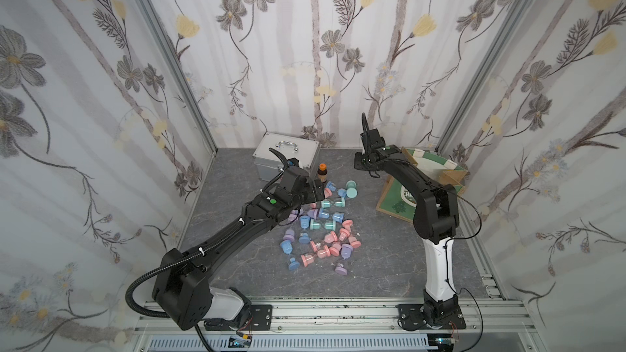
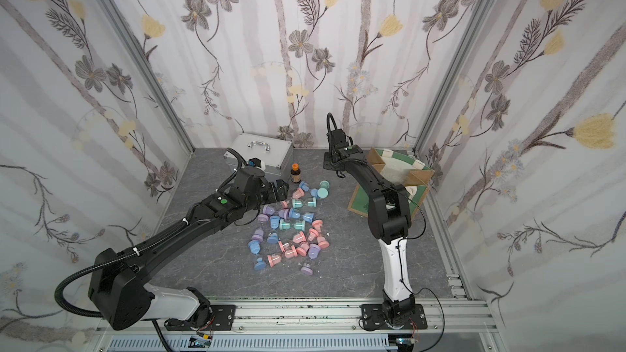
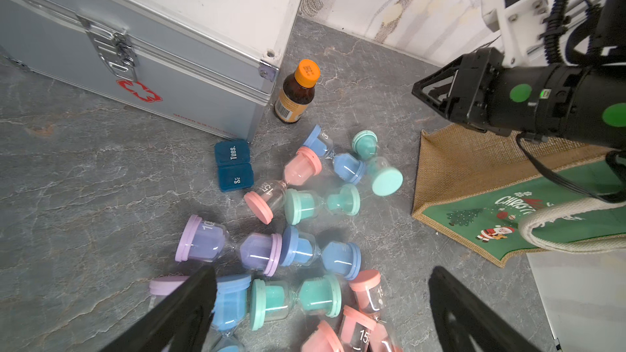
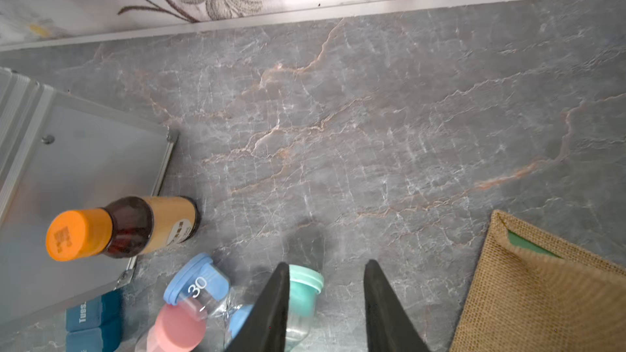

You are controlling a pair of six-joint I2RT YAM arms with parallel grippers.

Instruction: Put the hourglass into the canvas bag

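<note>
Many pastel hourglasses lie on the grey table, including a teal one (image 3: 311, 300) and a purple one (image 3: 202, 240), in the middle. My left gripper hangs above them with its fingers spread, none held. The canvas bag (image 3: 505, 215), burlap with a green Christmas panel, stands at the right. My right gripper is raised left of the bag, over the back of the table, its fingers apart and empty; a teal hourglass (image 4: 301, 293) shows below it.
A silver metal case (image 1: 287, 156) stands at the back left, with an orange-capped bottle (image 3: 294, 94) and a blue pill box (image 3: 233, 166) beside it. The back middle of the table is clear.
</note>
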